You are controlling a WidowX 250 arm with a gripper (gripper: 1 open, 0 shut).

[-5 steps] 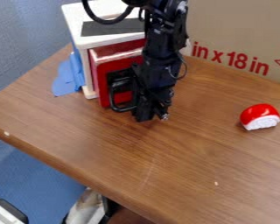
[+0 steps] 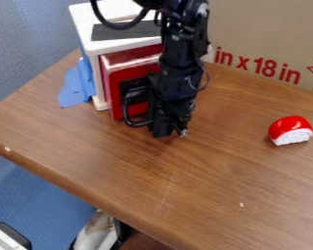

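Observation:
My black arm hangs down in front of a small white cabinet with a red drawer at the back left of the wooden table. My gripper [image 2: 170,127] is low, at the right edge of the red drawer, by a black frame-like part [image 2: 136,92] there; its fingers are small and dark, and whether they hold anything is unclear.
A red-and-white object [image 2: 290,131] lies on the right of the table [image 2: 146,195]. A blue cloth [image 2: 74,86] lies left of the cabinet. A cardboard box [image 2: 264,39] stands behind. The front and middle of the table are clear.
My gripper has shifted very slightly downward; otherwise nothing visibly differs.

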